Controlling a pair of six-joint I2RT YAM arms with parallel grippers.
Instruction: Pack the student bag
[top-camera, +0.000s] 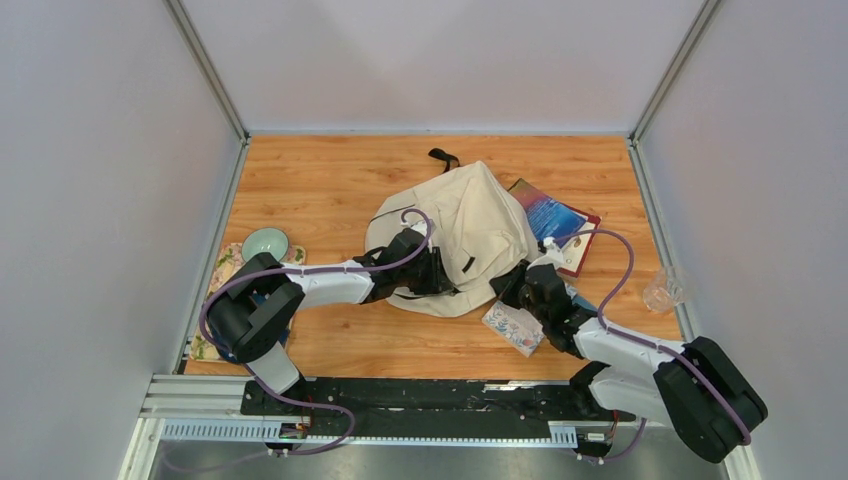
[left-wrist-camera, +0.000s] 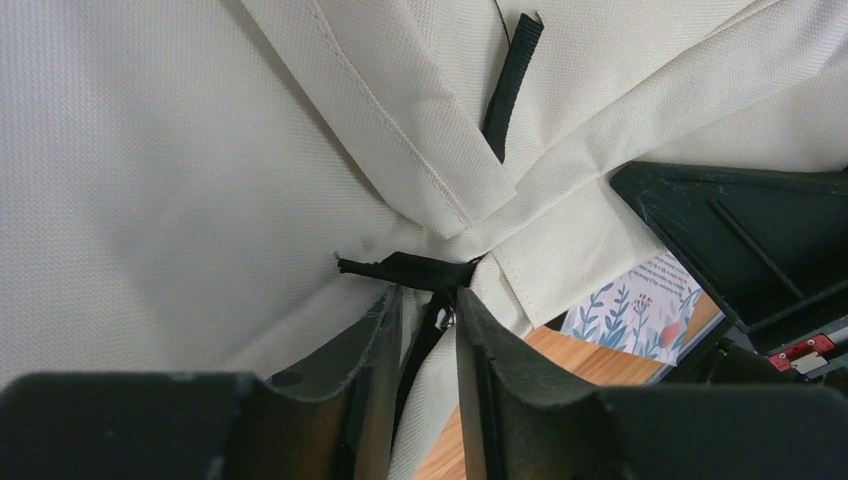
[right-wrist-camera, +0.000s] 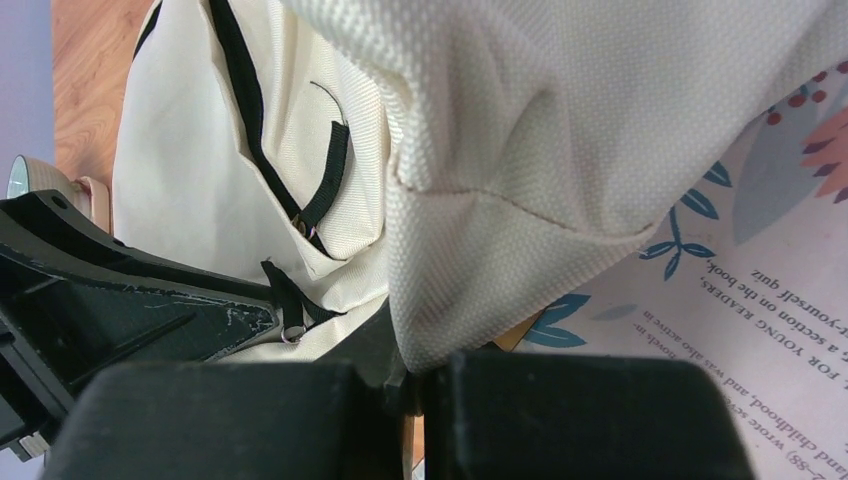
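The cream canvas bag (top-camera: 455, 215) lies across the middle of the table, rumpled, with black straps and zipper pulls. My left gripper is over its lower part, fingers part open around a black zipper pull (left-wrist-camera: 439, 315) with a metal fitting; whether it grips it is unclear. My right gripper is shut on a folded edge of the bag's fabric (right-wrist-camera: 470, 240) at its lower right. A printed floral booklet (top-camera: 512, 325) lies below that corner, partly under the right arm.
Books (top-camera: 545, 215) lie at the back right, partly under the bag. A clear cup (top-camera: 665, 289) stands at the right edge. A green bowl (top-camera: 265, 242) and a floral item (top-camera: 210, 340) are at the left, under the left arm. The back left table is clear.
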